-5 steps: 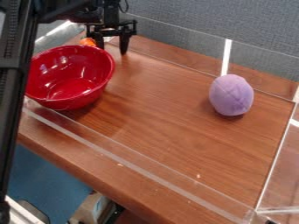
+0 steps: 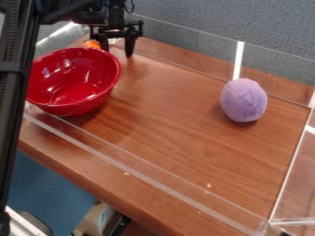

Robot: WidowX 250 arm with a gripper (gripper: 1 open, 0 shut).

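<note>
My black gripper point(image 2: 116, 39) is at the upper left, above the far-left corner of the wooden table, beside the back of a red bowl point(image 2: 72, 81). A small orange object point(image 2: 91, 44) shows just behind the bowl's rim, left of the gripper, mostly hidden. The gripper's fingers are dark and small in this view, so I cannot tell how far apart they stand or whether anything is between them. A purple fuzzy ball point(image 2: 244, 100) sits on the right side of the table.
The middle and front of the table point(image 2: 172, 147) are bare. Clear panels line the front and right edges, and a grey padded wall stands at the back. A dark arm bar runs down the left edge of the view.
</note>
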